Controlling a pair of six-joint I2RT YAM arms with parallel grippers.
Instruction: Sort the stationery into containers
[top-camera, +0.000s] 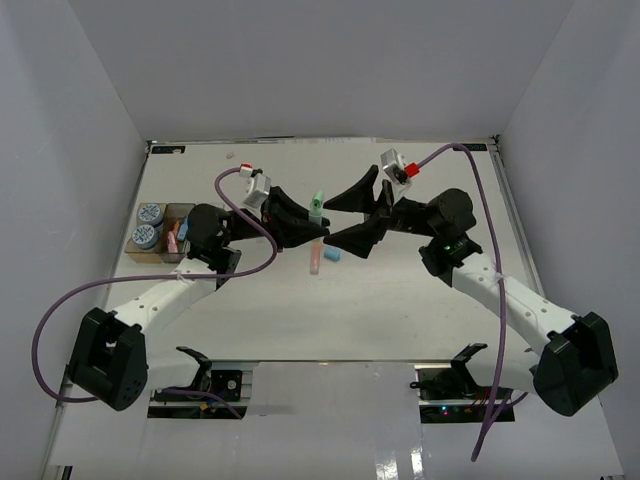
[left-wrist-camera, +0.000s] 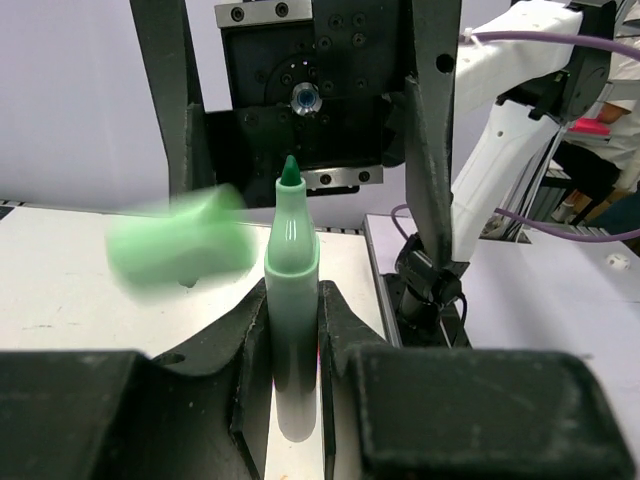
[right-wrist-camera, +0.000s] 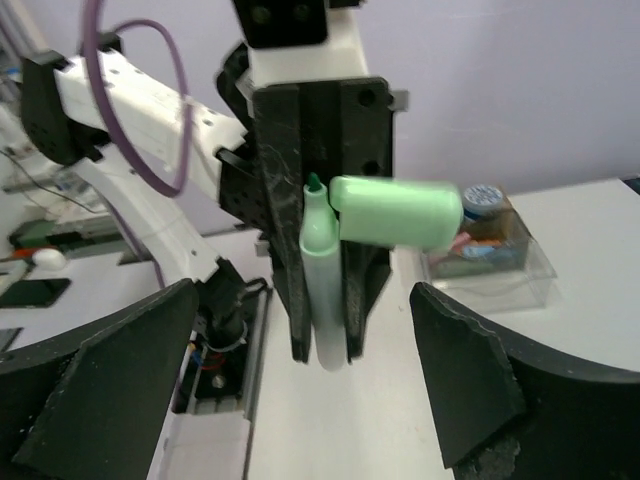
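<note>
In the left wrist view a green marker (left-wrist-camera: 294, 330) stands upright with its dark green tip bare. My left gripper is shut on its body. The green cap (left-wrist-camera: 185, 243) is off the marker, blurred, tilted on its side and seemingly in mid-air. In the right wrist view the cap (right-wrist-camera: 398, 212) appears beside the marker's tip, held by no fingers. Facing the left one, my right gripper (top-camera: 334, 220) is open with its fingers (top-camera: 352, 240) spread wide and nothing gripped between them.
A clear divided container (top-camera: 150, 257) with round blue-lidded jars (top-camera: 145, 236) and small pink items stands at the left. On the table below the grippers lie a pink piece (top-camera: 315, 258) and a blue cap (top-camera: 332, 254). The table's front (top-camera: 330, 320) is clear.
</note>
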